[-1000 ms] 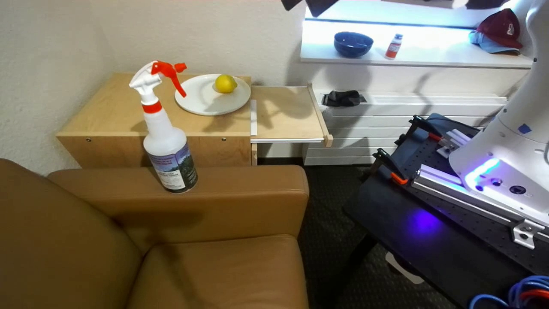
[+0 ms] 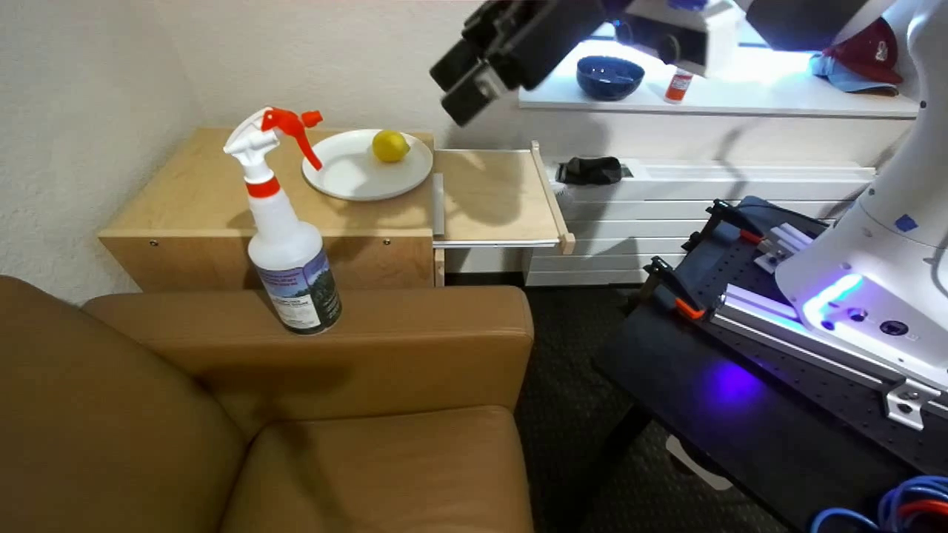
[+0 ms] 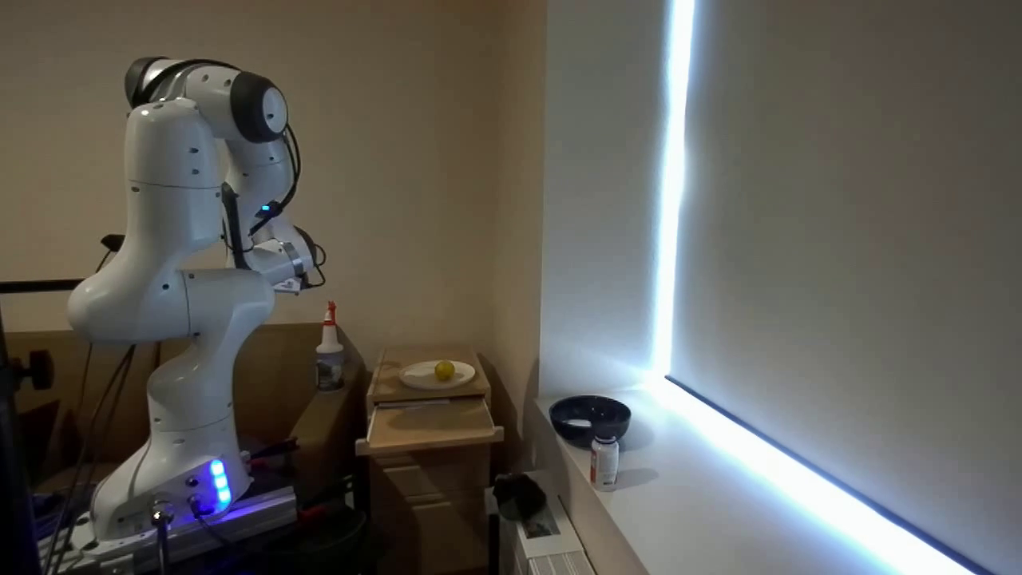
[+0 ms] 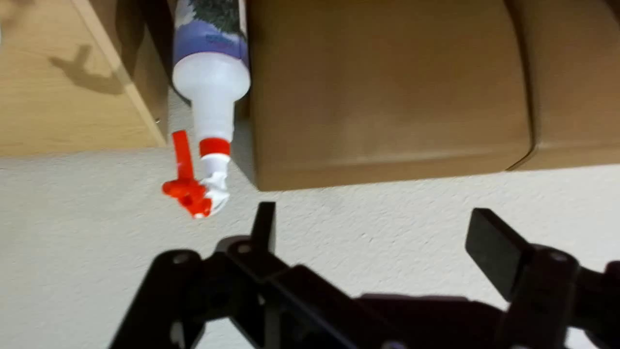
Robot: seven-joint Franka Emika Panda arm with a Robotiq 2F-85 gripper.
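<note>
With its fingers spread wide apart, my gripper is open and holds nothing. In exterior view 1 the black gripper [image 2: 451, 96] hangs in the air at the top, above the level of the cabinet and to the right of the spray bottle. The white spray bottle [image 2: 284, 257] with a red trigger stands upright on the sofa's armrest [image 2: 426, 324]. A yellow lemon [image 2: 390, 146] lies on a white plate [image 2: 351, 178] on the wooden cabinet [image 2: 191, 200]. In the wrist view, the bottle [image 4: 212, 81] appears left of the fingers, apart from them.
A pulled-out drawer or shelf [image 2: 484, 191] extends from the cabinet. A dark blue bowl [image 2: 609, 78] and a small pill bottle [image 2: 678, 86] stand on the windowsill [image 2: 755, 99]. A black cloth-like item [image 2: 591, 170] lies on the radiator [image 2: 711, 178]. The sofa seat [image 2: 382, 475] is clear.
My gripper has come lower and further left in exterior view 1, more of the arm now showing. The bottle, plate and lemon have stayed in place.
</note>
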